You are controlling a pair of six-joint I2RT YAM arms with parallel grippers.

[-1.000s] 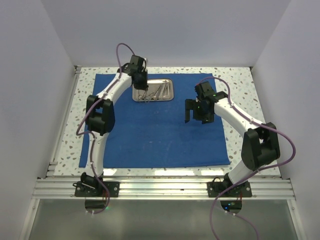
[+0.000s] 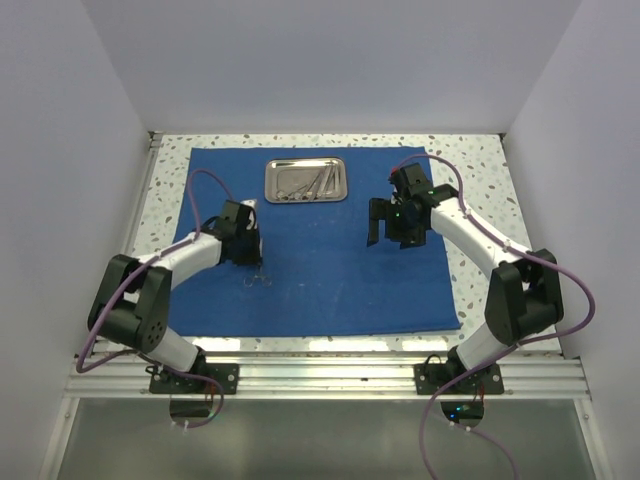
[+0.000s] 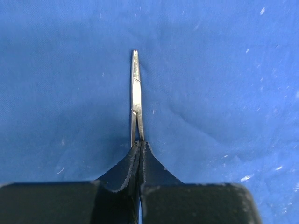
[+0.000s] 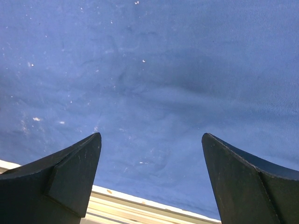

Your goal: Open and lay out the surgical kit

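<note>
My left gripper is shut on a slim silver hinged instrument (image 3: pixel 136 88). Its narrow finger end points away from the fingers in the left wrist view, while ring handles of the instrument (image 2: pixel 258 281) show just below the gripper in the top view. Whether it touches the blue cloth (image 2: pixel 330 280) beneath is hard to tell. A metal tray (image 2: pixel 270 182) at the back centre holds several more silver instruments (image 2: pixel 322 182). Over the right part of the cloth, my right gripper stands wide open with only bare cloth in view between its fingers.
The blue cloth lies spread over a speckled table (image 2: pixel 480 190), its middle and front free of objects. Grey walls (image 2: pixel 330 70) enclose the back and sides. A pale metal rail (image 2: pixel 330 372) runs along the front edge.
From over the tray, my left gripper has come forward and left to the cloth's left side, carrying the instrument. In the last fraction of a second it barely shifted. The right arm is nearly still.
</note>
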